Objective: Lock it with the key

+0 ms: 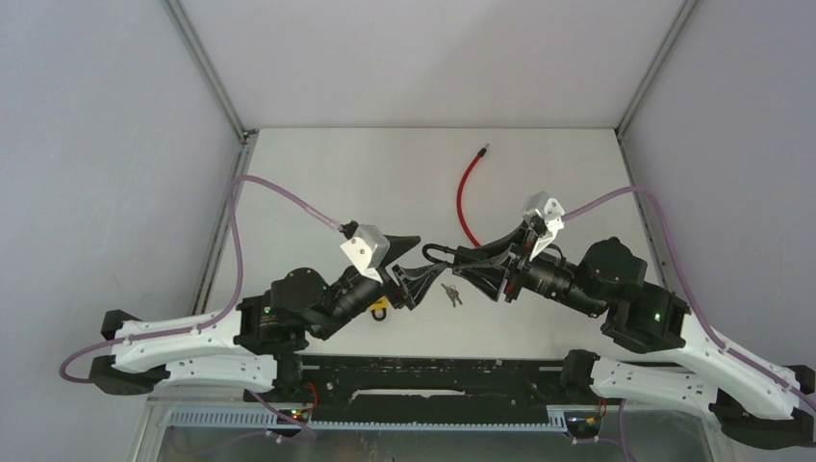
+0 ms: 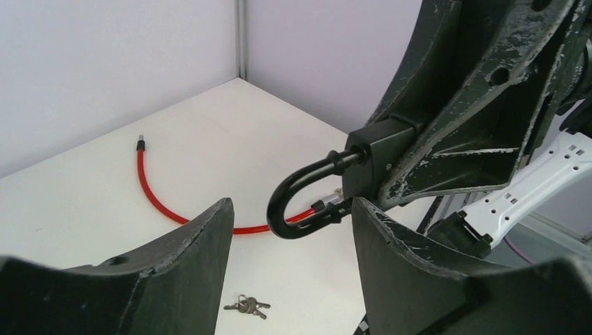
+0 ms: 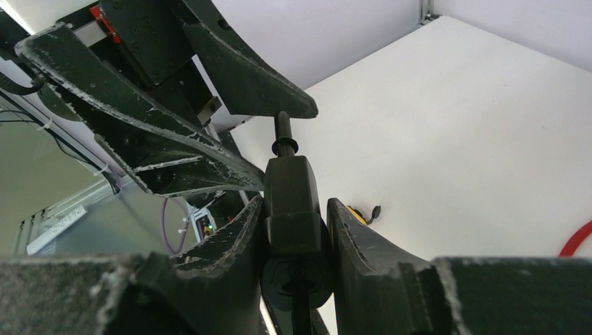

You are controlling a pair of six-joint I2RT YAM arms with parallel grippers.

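A black padlock (image 3: 290, 185) is clamped between the fingers of my right gripper (image 1: 466, 260), above the table. Its U-shaped shackle (image 2: 279, 199) points left, toward my left gripper. The left fingers are part open, and in the left wrist view the shackle's bend shows between the two fingertips; whether they touch it I cannot tell. In the right wrist view the upper left finger (image 3: 279, 98) is beside the shackle's stem (image 3: 283, 132). A small bunch of keys (image 1: 452, 295) lies on the white table, below both grippers.
A red cable (image 1: 462, 197) curves across the table behind the right gripper. Partly covered by the left arm lies a yellow padlock (image 1: 379, 309). The back of the table (image 1: 346, 168) is bare except for the red cable, with light walls around it.
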